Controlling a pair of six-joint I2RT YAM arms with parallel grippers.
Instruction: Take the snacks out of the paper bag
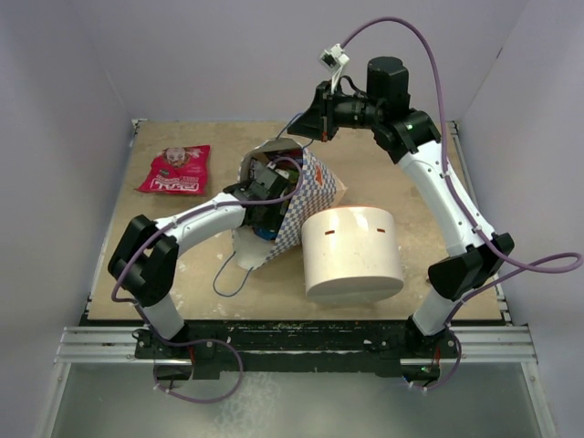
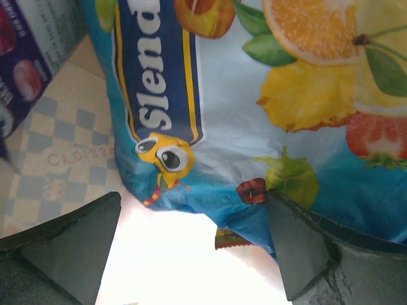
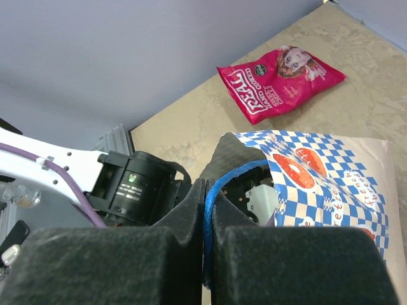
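Observation:
The paper bag [image 1: 315,187], blue-and-white checked, lies tilted with its mouth toward my left arm. Inside it, the left gripper stands open in front of a blue snack packet [image 2: 216,108] printed with fruit and "Slend". The packet's lower edge hangs between the fingers, close to the right one [image 2: 311,244]; I cannot tell if they touch. A purple packet [image 2: 35,60] is at the left of that view. At the bag's upper rim, my right gripper is shut on the blue cord handle [image 3: 222,181].
A red snack packet [image 1: 176,170] lies flat on the table at the back left. In front of the bag, a white cylindrical object [image 1: 352,255] takes up the middle. The bag's other blue handle [image 1: 224,281] loops out at the front. Table right of the bag is clear.

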